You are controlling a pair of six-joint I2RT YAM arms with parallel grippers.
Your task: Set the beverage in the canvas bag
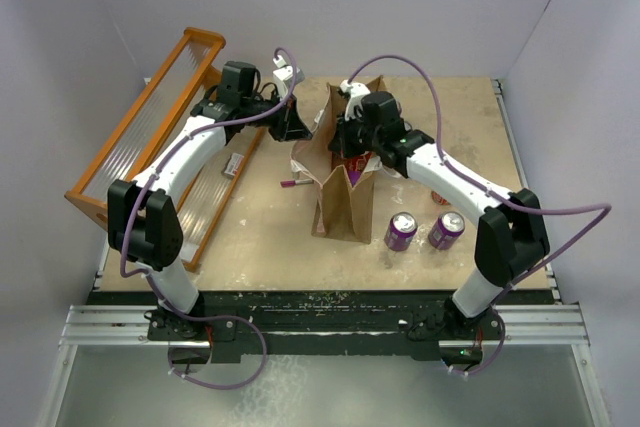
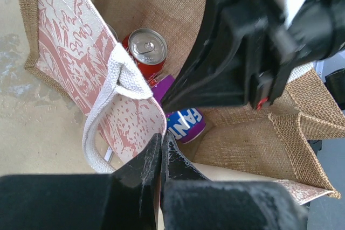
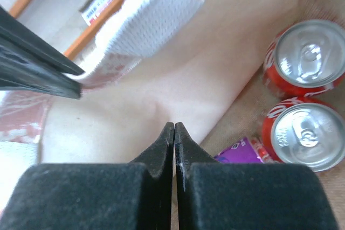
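The canvas bag [image 1: 345, 209] stands mid-table with red cans [image 3: 304, 133] and a purple Fanta can [image 2: 186, 124] inside. My left gripper is shut at the bag's left edge, where the printed lining [image 2: 70, 47] and white handle [image 2: 118, 79] show; whether fabric is between its fingers is unclear. My right gripper is shut above the bag's opening, nothing visible between its fingers. Two purple cans [image 1: 400, 232] stand on the table right of the bag.
A wooden rack [image 1: 100, 182] takes up the left side. The front-left table is otherwise clear. A reddish object [image 1: 440, 197] sits behind the right purple can, partly hidden by my right arm.
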